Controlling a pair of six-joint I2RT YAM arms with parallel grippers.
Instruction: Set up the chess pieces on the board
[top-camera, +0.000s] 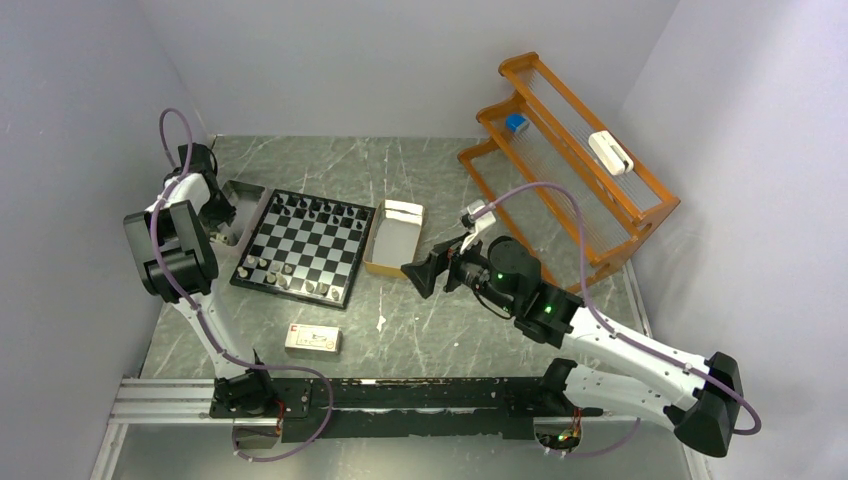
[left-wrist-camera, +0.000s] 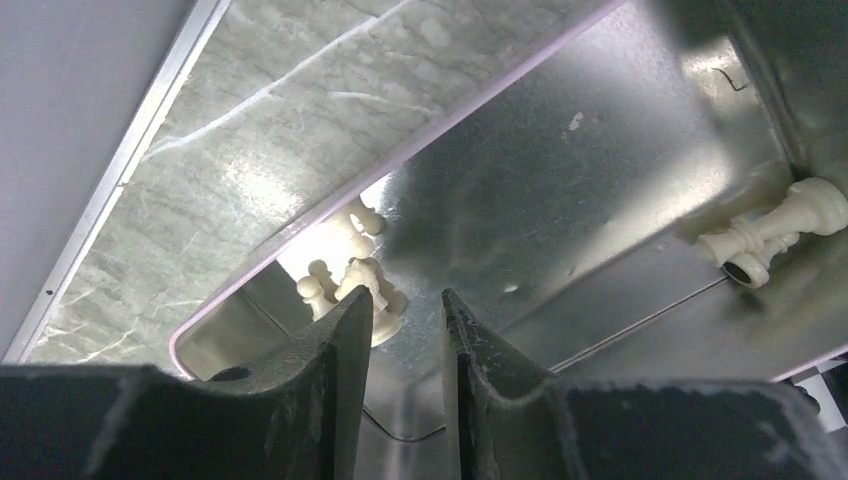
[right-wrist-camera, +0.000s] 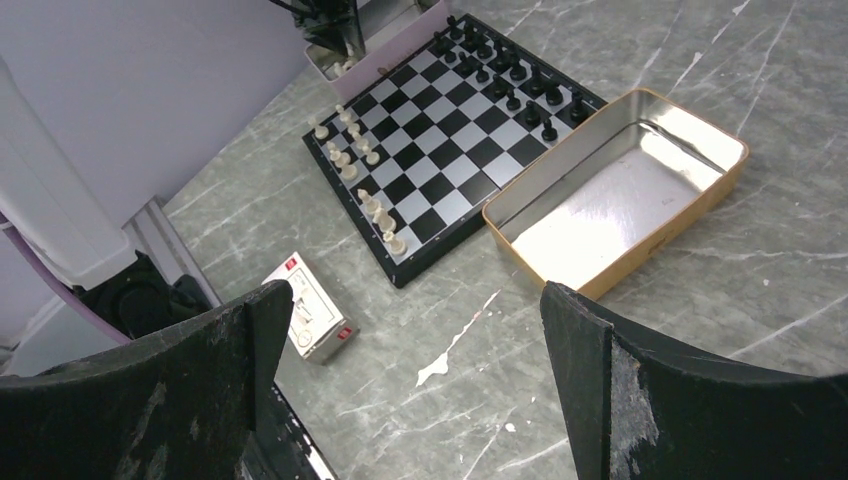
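In the left wrist view my left gripper is part open over a metal bin (left-wrist-camera: 540, 160), its fingers just above white pieces (left-wrist-camera: 365, 290) lying at one end, nothing clearly between them. More white pieces (left-wrist-camera: 780, 225) lie at the other end. The chessboard (right-wrist-camera: 440, 160) has black pieces (right-wrist-camera: 532, 112) along its far side and white pieces (right-wrist-camera: 380, 215) along its near side. My right gripper stands open and empty above the table, right of the board.
An empty tan-rimmed tray (right-wrist-camera: 620, 200) sits right of the board. A small box (top-camera: 313, 338) lies in front of it. A wooden rack (top-camera: 560, 130) stands at the back right.
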